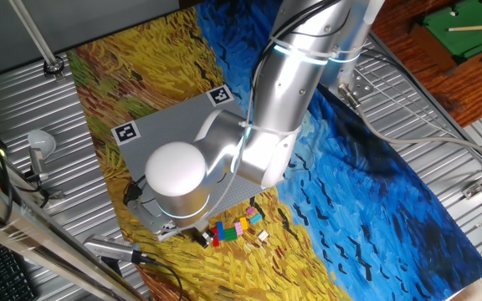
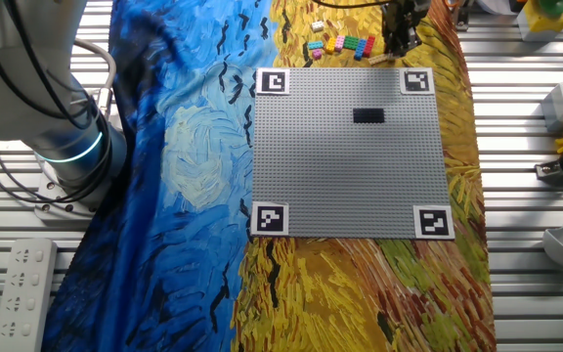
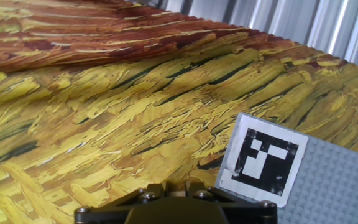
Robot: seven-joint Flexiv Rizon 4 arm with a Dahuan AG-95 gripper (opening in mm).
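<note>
At the bottom of the wrist view my gripper shows its two black fingers close together, with a narrow brownish patch between them. I cannot tell whether that is a held piece or the cloth behind. In exterior view 2 the gripper [image 2: 399,41] is a dark shape at the top, just past the grey baseplate's far edge. Beside it lies a row of coloured bricks [image 2: 345,44], red nearest the gripper. A small tan piece [image 2: 381,59] shows close to the gripper; contact is unclear. One black brick [image 2: 368,115] sits on the grey baseplate [image 2: 350,176].
Square markers sit at the baseplate corners, one marker [image 3: 263,158] right of my fingers in the wrist view. A white brick [image 1: 263,236] lies near the row. The baseplate is otherwise bare. A silver stand-like device [image 1: 111,249] stands left of the bricks.
</note>
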